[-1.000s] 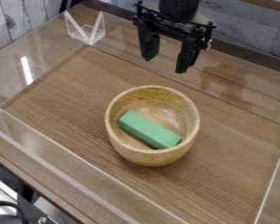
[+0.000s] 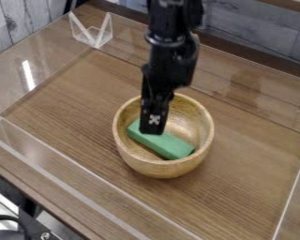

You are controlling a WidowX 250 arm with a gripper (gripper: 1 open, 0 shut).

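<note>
A round tan bowl (image 2: 187,161) stands in the middle of the wooden table, with a green block (image 2: 159,141) lying inside it. My black gripper (image 2: 153,103) hangs from the top of the view over the bowl's back rim, its fingers open and pointing down, just above the green block. Nothing shows held between them.
The wooden table (image 2: 59,108) is clear to the left and right of the bowl. A clear plastic piece (image 2: 93,30) is at the back left edge. Dark cables lie at the lower left corner.
My gripper has come forward and down from the back of the table to over the bowl. The bowl and green block have not moved.
</note>
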